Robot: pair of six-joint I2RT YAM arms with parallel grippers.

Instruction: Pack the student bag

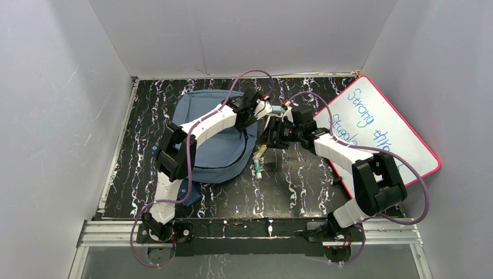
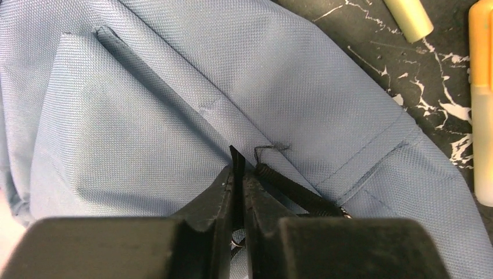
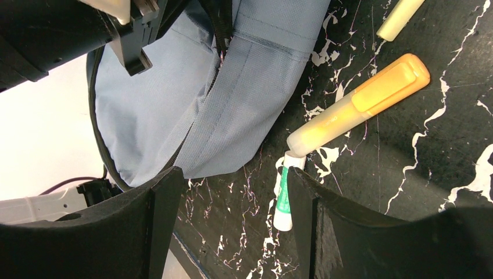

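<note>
The blue-grey bag (image 1: 218, 148) lies flat with its dark zipper line curving along the front and right side. My left gripper is over the bag's zipper edge, its two fingers close together. A thin black strip (image 2: 238, 168) rises between them; whether they grip it cannot be told. A black zipper end (image 2: 296, 189) lies beside the fingertips. My right gripper stands open, apart from the bag, nothing held between its fingers. Below it lie an orange-capped marker (image 3: 360, 104) and a green-and-white glue stick (image 3: 283, 195), ends close together.
A yellow stick (image 3: 401, 17) lies beyond the marker. A pale blue box-like item (image 1: 277, 109) sits between the two grippers, partly hidden. A dark blue object (image 1: 192, 195) lies by the bag's front left. The whiteboard (image 1: 378, 131) fills the right side. Table front centre is clear.
</note>
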